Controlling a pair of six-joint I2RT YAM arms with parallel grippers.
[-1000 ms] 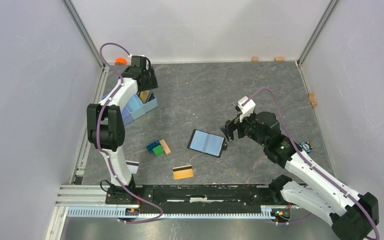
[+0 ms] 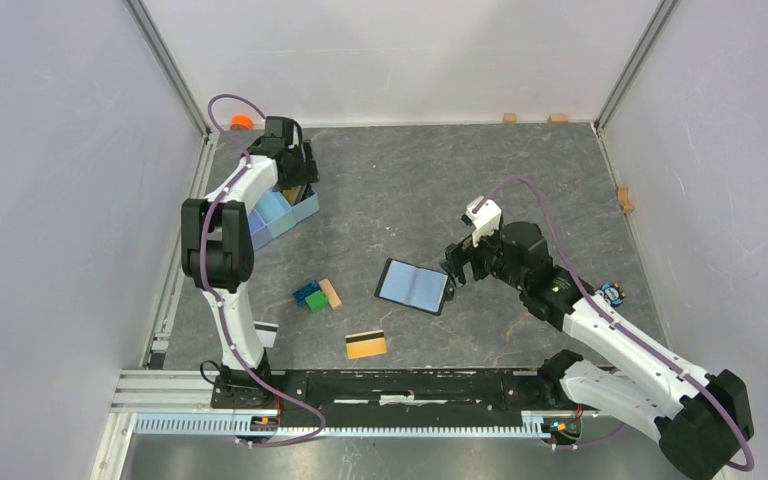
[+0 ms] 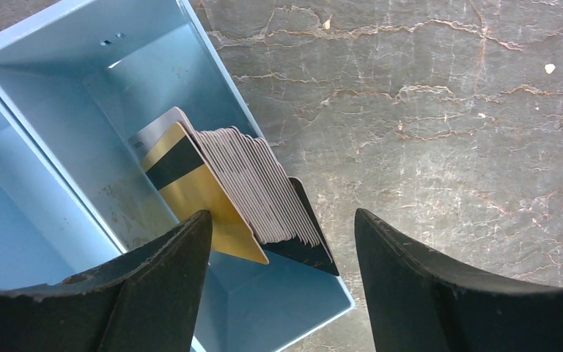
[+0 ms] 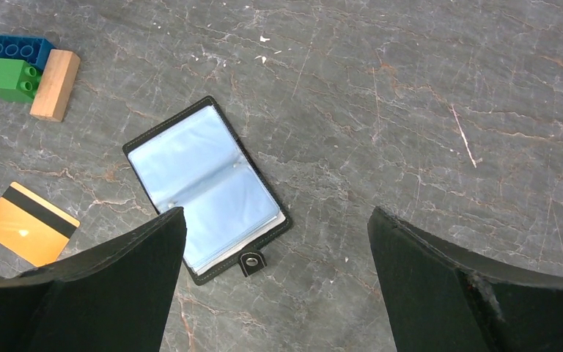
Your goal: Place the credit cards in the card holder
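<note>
A leaning stack of cards (image 3: 253, 187), with a gold and black card (image 3: 198, 198) at its front, rests in a compartment of the blue box (image 3: 110, 110). My left gripper is open around the stack's near end, the gold card's lower edge between its fingers in view but not pinched. The card holder (image 4: 212, 187) lies unfolded on the table, black-edged with clear sleeves. Over it and to its right, my right gripper stands open and empty. A loose gold card (image 2: 366, 345) lies near the front edge, and a white card (image 2: 266, 334) beside the left arm.
Blue and green toy bricks (image 4: 11, 79) and a wooden block (image 4: 56, 85) sit together left of the holder. A small blue object (image 2: 611, 293) lies at the far right. The table's back middle is clear.
The left arm has shifted slightly right and toward the front over the box. The right gripper has moved only a little. Loose cards and the holder stay put.
</note>
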